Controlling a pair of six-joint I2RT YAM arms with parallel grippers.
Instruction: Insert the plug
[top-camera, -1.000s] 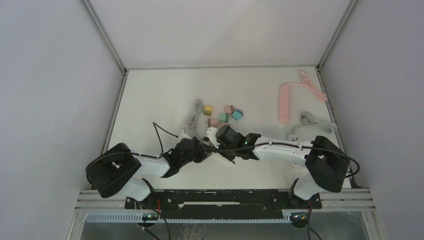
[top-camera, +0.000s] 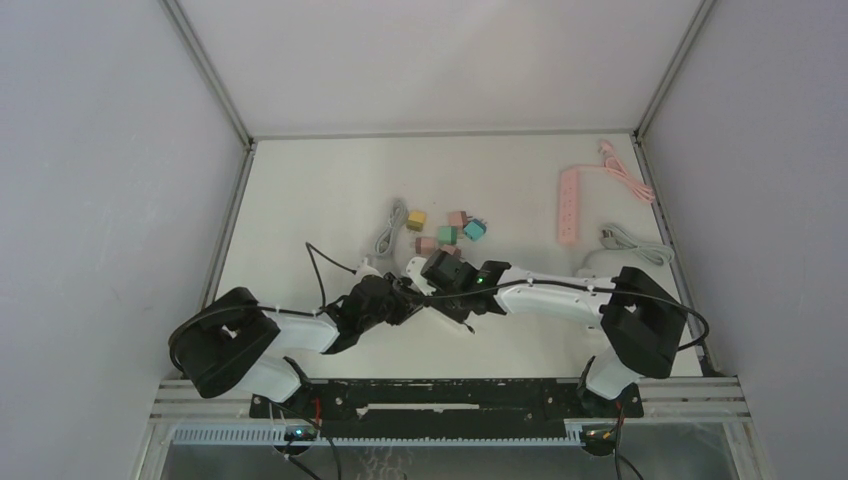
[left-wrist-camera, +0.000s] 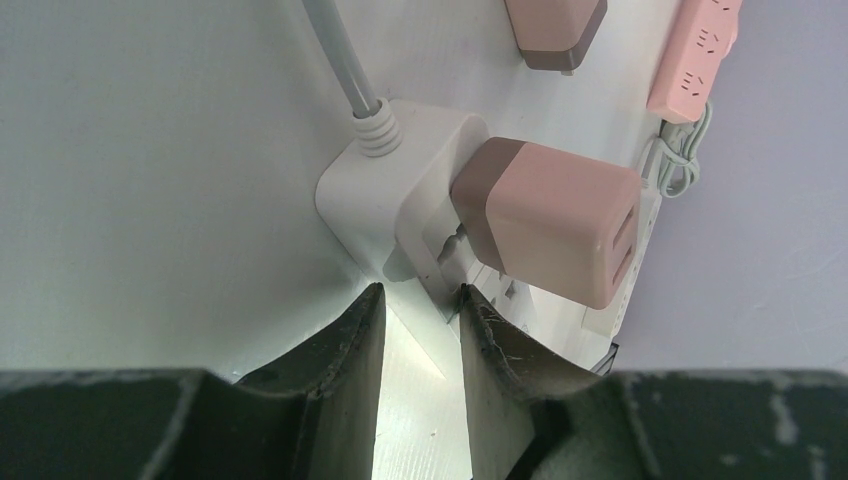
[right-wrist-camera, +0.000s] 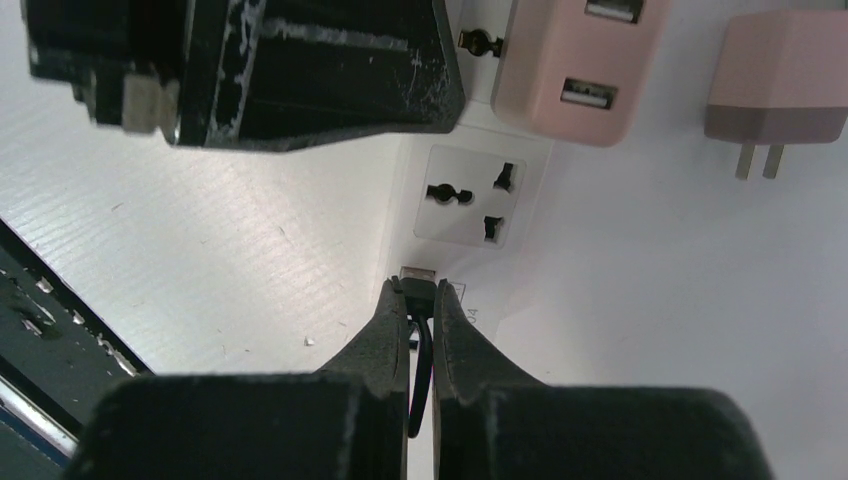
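A white power strip lies on the table. Its near wall rises between the fingers of my left gripper, which is shut on it. A pink plug with a brown base sits against the strip's socket face; how deep its prongs go is hidden. From the right wrist view, the plug shows two USB ports facing up, beside a bare socket. My right gripper is shut over the strip, below that socket and off the plug. Something dark and narrow shows between its fingers; I cannot tell what.
A second pink plug lies to the right, prongs out. Other coloured plugs cluster behind the grippers. A pink strip and grey cable occupy the right side. Both arms stand close together over the white strip.
My right arm has shifted slightly to the left since about a second ago, toward the left gripper. The left arm looks still.
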